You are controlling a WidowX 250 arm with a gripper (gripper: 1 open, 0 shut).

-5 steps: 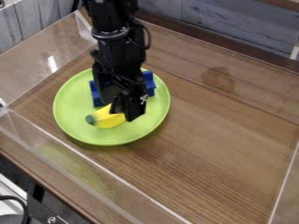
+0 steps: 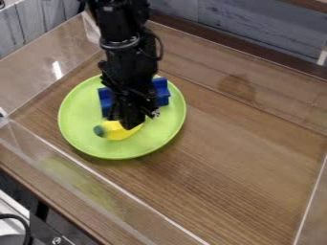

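My black gripper (image 2: 128, 107) reaches down from the top centre over a green plate (image 2: 153, 141) on the wooden table. Its tip is low over a yellow object (image 2: 118, 131) with a teal end, and hides part of it. The gripper looks shut; whether it touches the yellow object I cannot tell. One long blue block lies behind the gripper on the plate, partly hidden by it.
The wooden tabletop (image 2: 243, 163) is clear to the right of the plate. Pale low walls edge the table at the back and left. A black cable runs at the lower left corner.
The gripper's fingers have drawn in a little toward the middle of the plate, above the yellow object. The plate and the things on it look unmoved.
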